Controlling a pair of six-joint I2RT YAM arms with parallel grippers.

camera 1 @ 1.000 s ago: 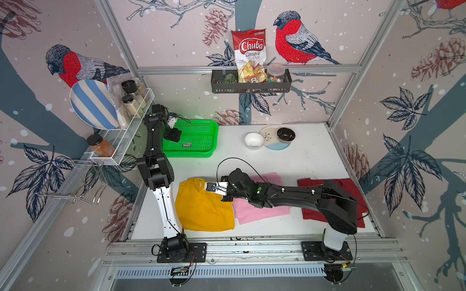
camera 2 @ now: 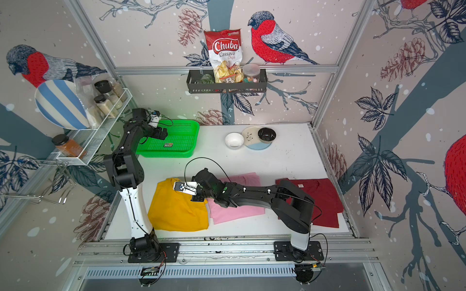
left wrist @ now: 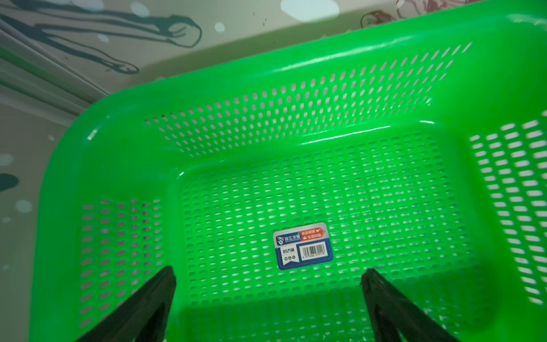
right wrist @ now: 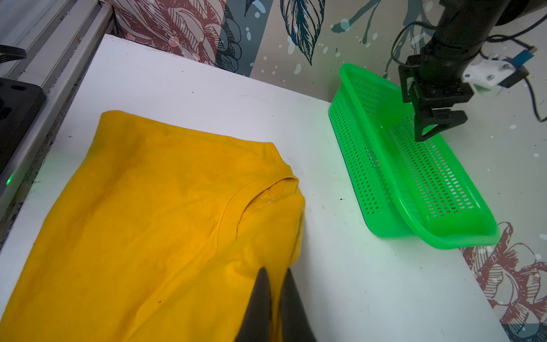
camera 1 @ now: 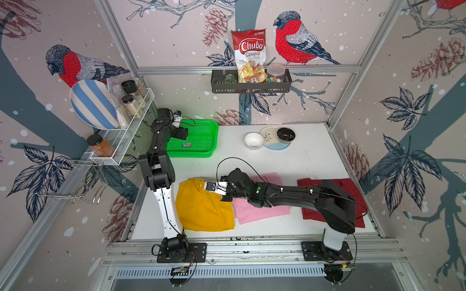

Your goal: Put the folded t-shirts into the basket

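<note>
A yellow folded t-shirt [camera 1: 203, 208] lies front left on the table, a pink one [camera 1: 264, 213] beside it partly under my right arm, and a dark red one [camera 1: 335, 213] at the right. My right gripper is shut with a thin fold of the yellow t-shirt [right wrist: 171, 188] between its fingers, near the collar side. The green basket [camera 1: 194, 156] stands at the back left, with only a label on its floor. Over the basket's left part hangs my left gripper, open and empty, its fingers [left wrist: 151, 299] wide apart.
A white bowl [camera 1: 253, 141] and a plate [camera 1: 270, 144] bearing a black bowl [camera 1: 286, 134] stand at the back. Close by the left arm is a white wall shelf [camera 1: 130, 131] with jars. Table between basket and bowls is clear.
My left gripper shifted slightly right over the basket. The right arm and all the t-shirts stay where they were.
</note>
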